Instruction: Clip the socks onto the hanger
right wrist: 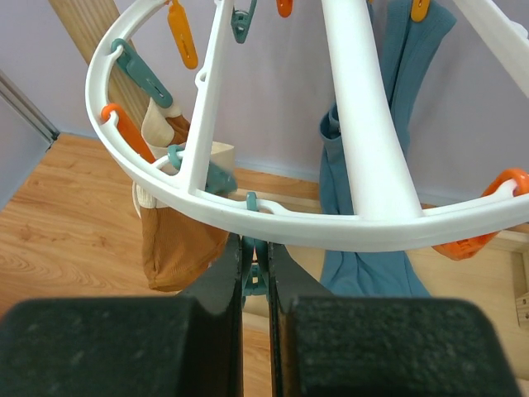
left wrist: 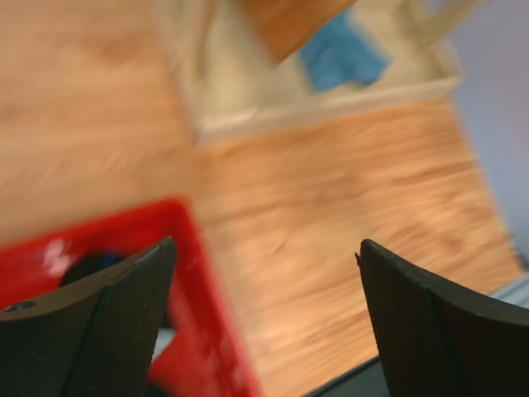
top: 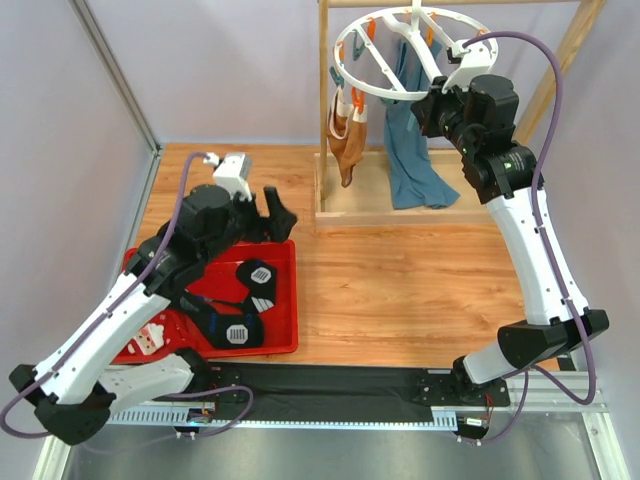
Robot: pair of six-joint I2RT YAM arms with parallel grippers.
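Observation:
The white round hanger [right wrist: 385, 223] hangs at the top, with coloured clips. A brown-and-cream sock [top: 347, 145] and a teal cloth [top: 420, 185] hang from it. My right gripper is shut on a teal clip [right wrist: 252, 201] at the near rim. My left gripper [top: 280, 220], open with nothing between its fingers, is over the red tray [top: 277, 310], which holds black socks [top: 225, 322] and a red sock with a white face [top: 150, 338]. The left wrist view is blurred.
A wooden frame [top: 590, 20] with a base surrounds the hanger. The wooden table [top: 400, 290] is clear right of the tray. Walls stand at both sides.

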